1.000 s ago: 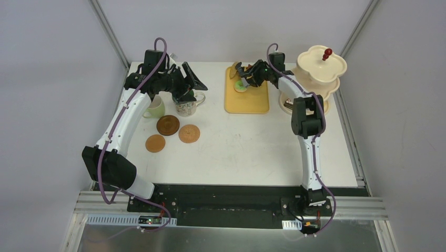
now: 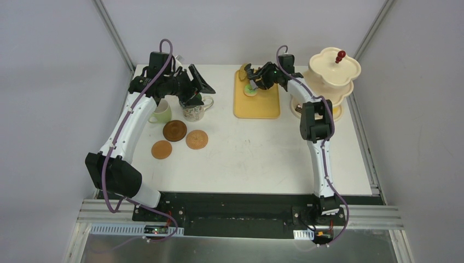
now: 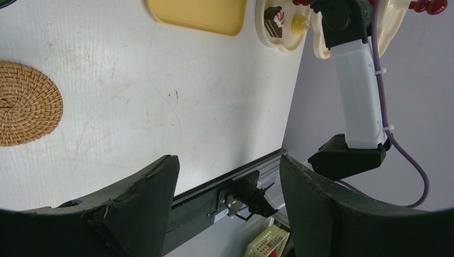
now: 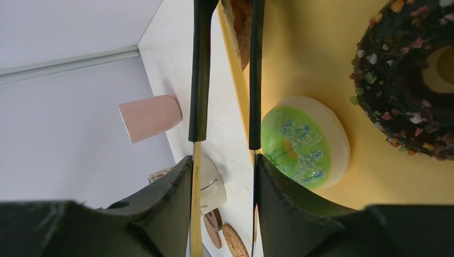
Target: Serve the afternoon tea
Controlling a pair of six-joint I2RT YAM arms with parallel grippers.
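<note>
My right gripper has its fingers on either side of slim silver tongs with black tips (image 4: pixel 199 80). The spread tips reach to a brown pastry (image 4: pixel 241 27) at the edge of the yellow tray (image 2: pixel 257 112); whether they grip it I cannot tell. A green-iced ring (image 4: pixel 300 142) and a dark sprinkled donut (image 4: pixel 412 80) also lie on the tray. My left gripper stands open and empty, above and beside the patterned pot (image 2: pixel 193 114), which it partly hides. The tiered cake stand (image 2: pixel 334 68) is at the right, with a chocolate cake slice (image 3: pixel 274 22) on a lower tier.
A pale green cup (image 2: pixel 162 113) stands at the left by my left arm. Near it lie a dark brown saucer (image 2: pixel 174 131) and two woven coasters (image 2: pixel 197 139). A pink cup (image 4: pixel 150 118) shows in the right wrist view. The table's front middle is clear.
My right arm has shifted only slightly over the tray, its forearm a little to the left. The left arm has stayed in place, and the tray and dishes look unmoved.
</note>
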